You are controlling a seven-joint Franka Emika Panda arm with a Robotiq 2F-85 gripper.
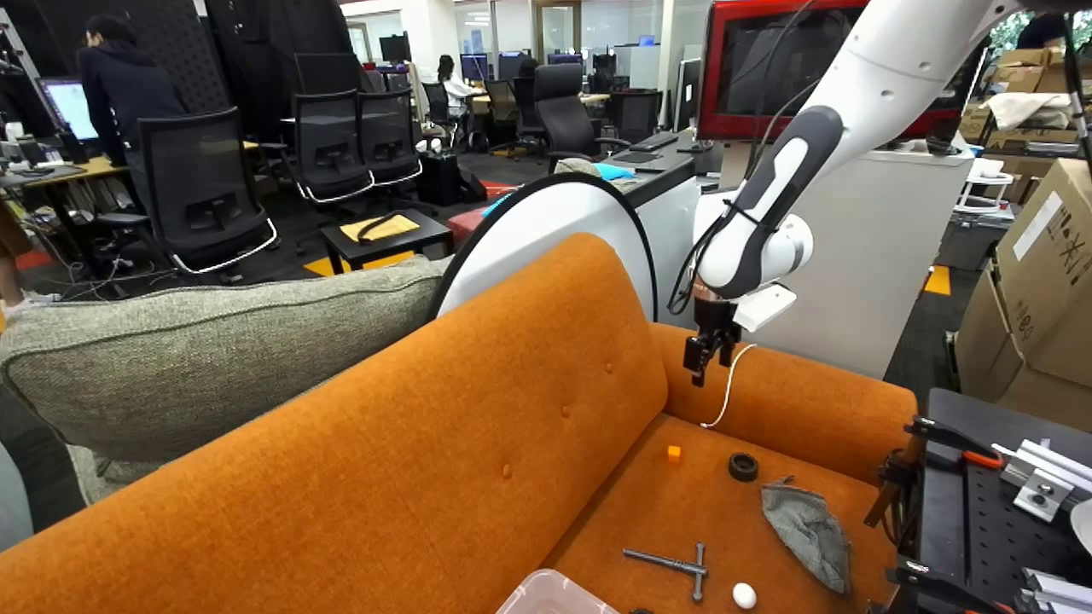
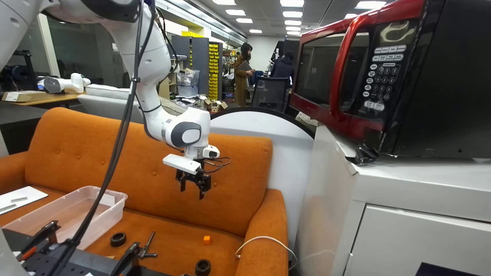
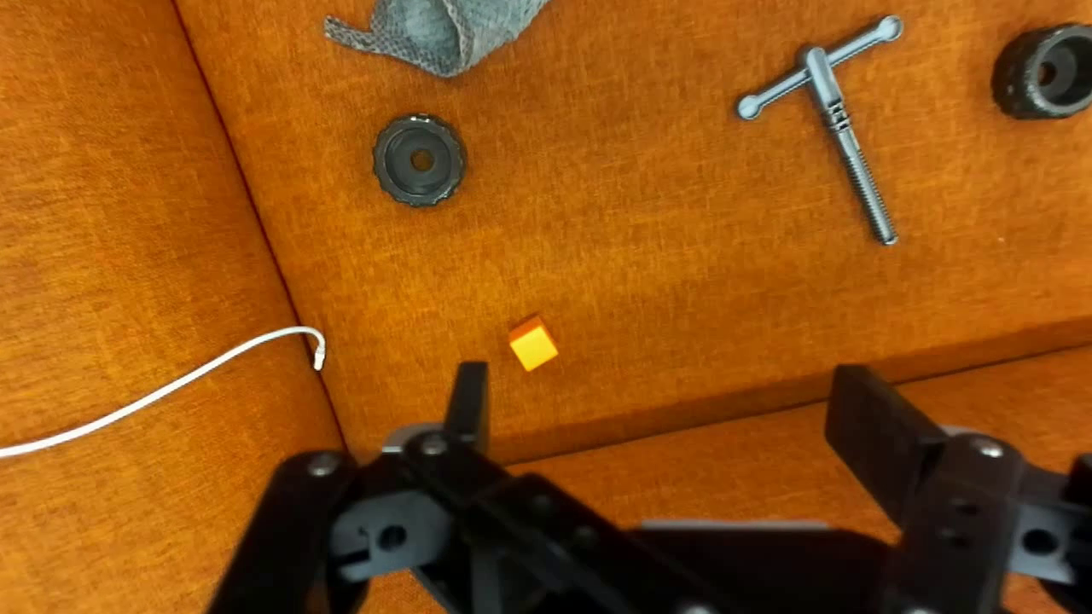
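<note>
My gripper stands open above the orange sofa, its two black fingers wide apart and nothing between them. In the wrist view a small orange cube point(image 3: 533, 344) rests on the seat, just beyond the left fingertip and inward of it. The same cube point(image 2: 206, 239) shows in exterior view 2, well below the gripper point(image 2: 192, 192). From exterior view 1 the gripper point(image 1: 697, 374) hangs clear of the seat, near the armrest. A black ring-shaped wheel point(image 3: 419, 160) and a grey T-handled screw point(image 3: 839, 112) lie farther out on the cushion.
A white cable point(image 3: 164, 389) drapes over the armrest. The grey cloth point(image 1: 809, 534) and a white egg-shaped object point(image 1: 744, 595) are toward the seat's front. A clear plastic bin point(image 2: 117, 202) sits on the sofa; the backrest point(image 2: 239, 184) rises close to the arm.
</note>
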